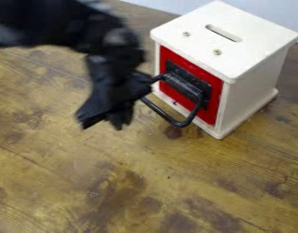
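Note:
A white wooden box (245, 45) with a slot in its top stands at the upper right. Its front has a red panel (207, 114) with a black latch plate and a black loop handle (180, 122) hanging out to the lower left. My black gripper (115, 116), blurred, is just left of the handle, shut, with nothing visible between its fingers.
The wooden table (90, 182) is clear across the left and front. A pale wall or edge lies behind the box at the top.

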